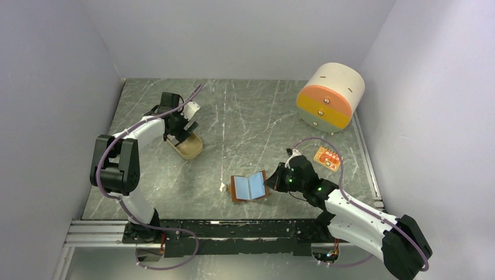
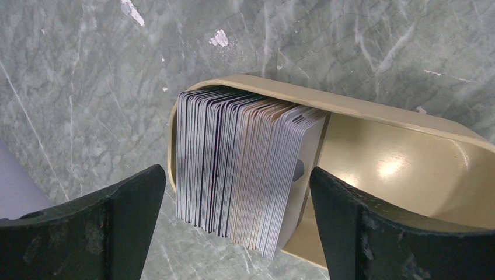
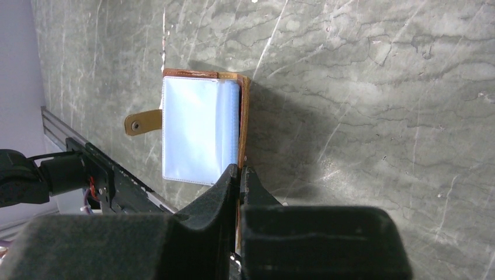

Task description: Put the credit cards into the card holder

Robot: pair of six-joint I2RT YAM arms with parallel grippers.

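Observation:
In the left wrist view a row of credit cards [image 2: 233, 169] stands on edge, packed in one end of a tan oval box [image 2: 403, 151]. My left gripper is open above them, with one finger on either side of the row and the cards apart from both. The brown card holder [image 3: 195, 131] lies opened out on the table, its clear bluish sleeves showing and its snap strap sticking out to the side. On the edge of its cover my right gripper is shut, pinching the brown rim; the pinched part is mostly hidden.
A rounded cabinet with coloured drawers [image 1: 330, 96] stands at the back right. An orange card-like item [image 1: 328, 158] lies on the right side. Between box and cabinet the grey marble table [image 1: 251, 122] is clear.

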